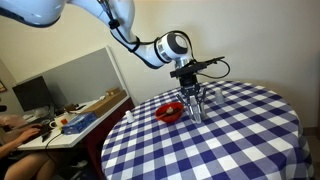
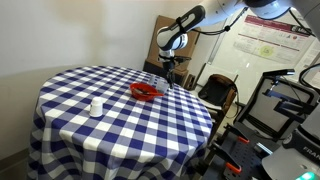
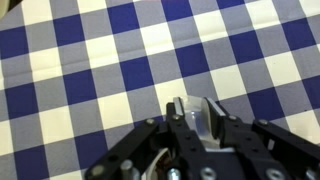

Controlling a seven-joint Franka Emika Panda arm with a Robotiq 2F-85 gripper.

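Observation:
Pointing down over the checkered table, my gripper [image 1: 197, 113] is shut on a small pale, partly see-through object [image 3: 200, 122]. Only a little of it shows between the fingers in the wrist view, so its exact kind is unclear. In exterior view 1 the gripper is low, close to the cloth; whether the object touches the table I cannot tell. A red bowl [image 1: 169, 113] with something inside sits just beside the gripper, and it appears as a red bowl [image 2: 147, 92] near the arm in exterior view 2.
A blue-and-white checkered tablecloth [image 1: 245, 140] covers the round table, with much bare room. A pale container [image 1: 220, 97] stands behind the gripper. In exterior view 2 a white cup [image 2: 96, 107] stands apart on the cloth. Chairs and a desk [image 1: 70, 130] lie beyond the table.

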